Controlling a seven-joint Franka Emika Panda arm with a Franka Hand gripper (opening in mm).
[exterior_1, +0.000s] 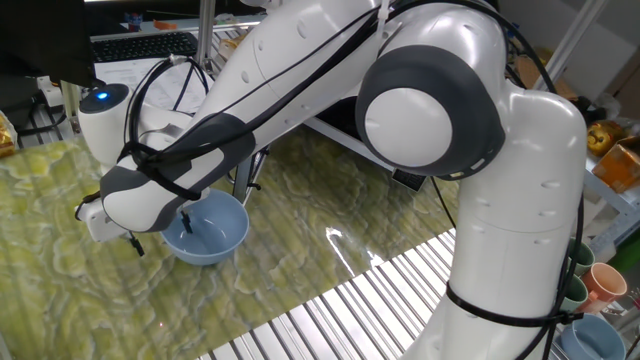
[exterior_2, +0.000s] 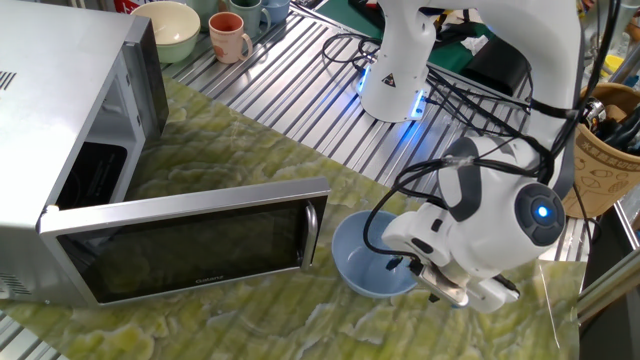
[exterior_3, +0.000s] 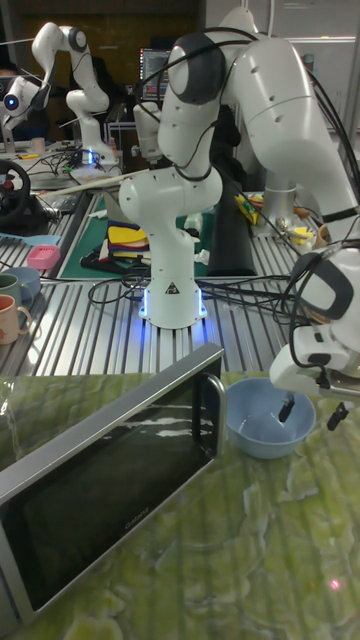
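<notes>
An empty blue bowl rests upright on the green marbled mat. My gripper is low at the bowl's side, its fingers parted. In exterior view 3, one of the dark fingers appears over the bowl's inside, while the other stands beyond its right edge. The near wall of the bowl seems to lie between them, though I cannot tell whether either finger touches it. From above, the hand partly covers the right side of the bowl.
A microwave stands with its door swung out, the handle end close to the bowl. Mugs, including an orange one, and a pale bowl sit on the slatted table behind. Mat in front of the bowl is clear.
</notes>
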